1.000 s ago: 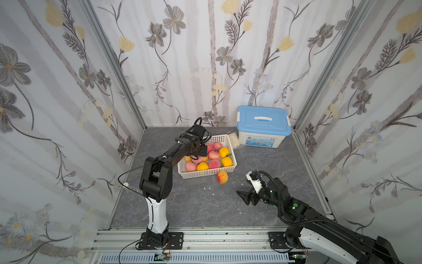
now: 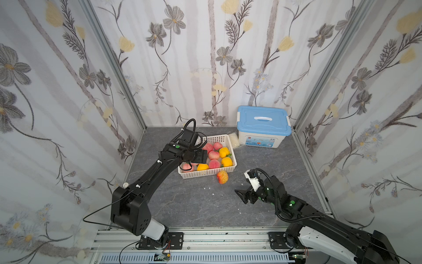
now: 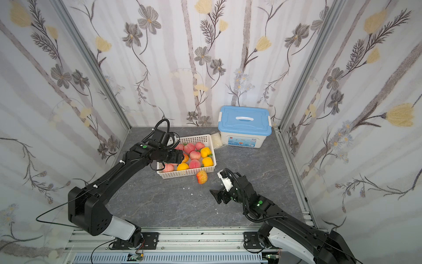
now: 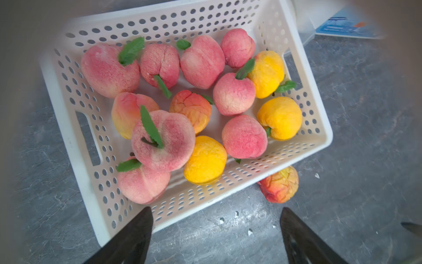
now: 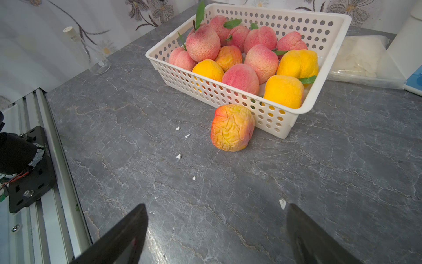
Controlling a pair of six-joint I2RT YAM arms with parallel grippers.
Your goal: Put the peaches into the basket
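The white perforated basket [image 4: 81,184] holds several pink, orange and yellow peaches, among them a pink peach [image 4: 169,140] with a green leaf and a yellow peach [image 5: 284,91]. Outside, against the basket's front side, one wrinkled red-yellow peach [image 5: 232,128] rests on the table. My left gripper is over the basket's left part, its fingers [image 4: 131,237] spread apart with nothing between them. In the top left view its arm hides some of the fruit. Low over the table, front right of the loose peach, my right gripper stands open and empty.
A white box with a blue lid [image 2: 263,119] stands at the back right, a clear bag [image 5: 361,57] between it and the basket. Small white flecks [image 5: 179,156] dot the grey table [image 5: 131,145]. Its front middle is clear.
My left arm has swung its elbow outward to the left, and its gripper has shifted slightly left and toward the front over the basket. The right arm has moved only slightly.
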